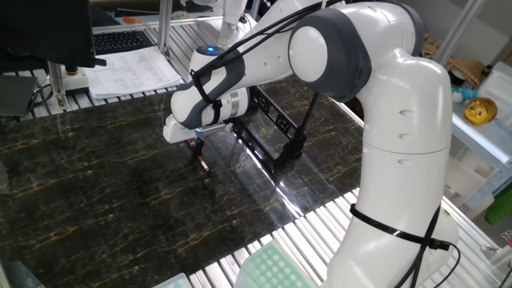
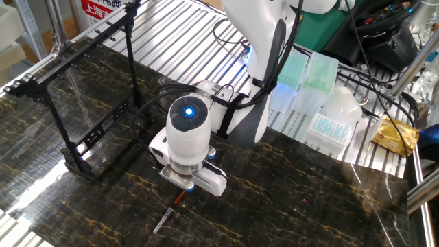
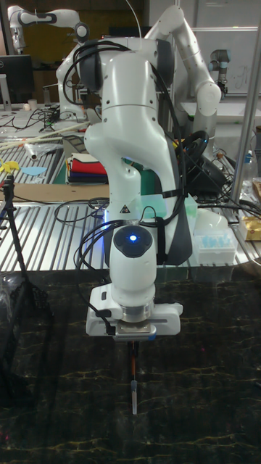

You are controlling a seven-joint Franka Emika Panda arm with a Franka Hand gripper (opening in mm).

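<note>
A slim pen-like stick (image 2: pixel 163 220), reddish-brown with a pale, clear-looking end, shows below my gripper over the dark marbled tabletop. In exterior view 1 the stick (image 1: pixel 206 166) slants past the dark fingers (image 1: pixel 198 149), which reach down to it. My gripper (image 3: pixel 133 357) points straight down in exterior view 3, its narrow dark fingers close together above the pale end of the stick (image 3: pixel 134 398). The hand hides the fingertips in exterior view 2. Whether they grip the stick or only stand around it cannot be made out, nor whether the stick touches the table.
A black open frame (image 2: pixel 79 161) stands close to the hand on one side. Behind the arm, a white box with blue dots (image 2: pixel 330 132) and pale green containers (image 2: pixel 317 74) sit on the slatted metal surface. Papers (image 1: pixel 132 74) lie beyond the marbled top (image 1: pixel 88 192), much of which is clear.
</note>
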